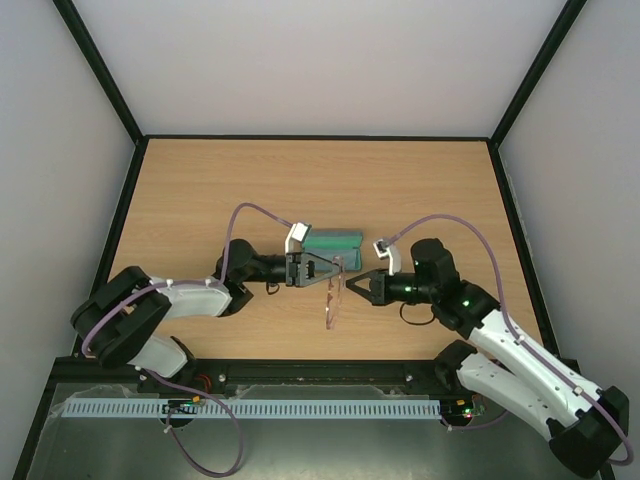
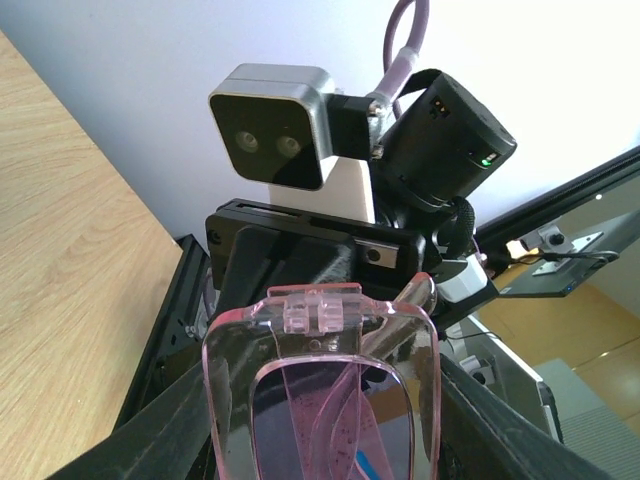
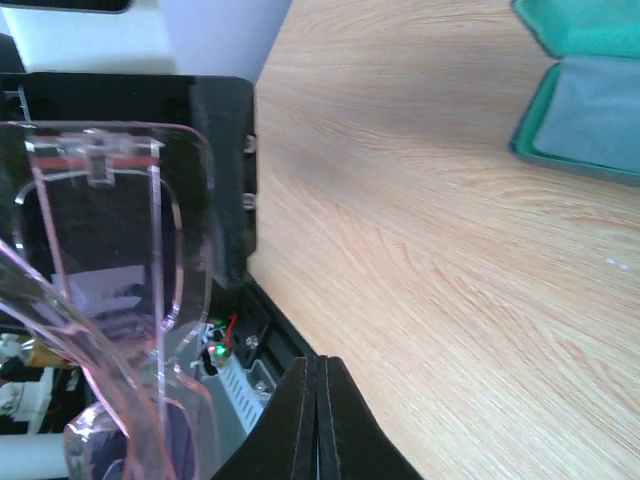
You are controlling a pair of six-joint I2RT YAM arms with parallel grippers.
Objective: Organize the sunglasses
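Pink clear-framed sunglasses point(image 1: 332, 304) hang upright over the table, with my left gripper point(image 1: 338, 267) shut on one end of them. In the left wrist view the sunglasses point(image 2: 322, 330) fill the space before the fingers, their hinge toward the top. My right gripper is shut, its fingertips together with nothing between them. In the right wrist view the sunglasses point(image 3: 190, 290) stand to the left of those fingers, outside them, with a temple arm slanting down across the lens. An open green case point(image 1: 333, 241) with a grey-blue cloth lies behind the grippers.
Bare wooden table point(image 1: 420, 180) spreads behind and to both sides of the case. The two arms face each other closely near the middle, leaving a narrow gap. A dark frame rail point(image 1: 300, 367) runs along the front edge.
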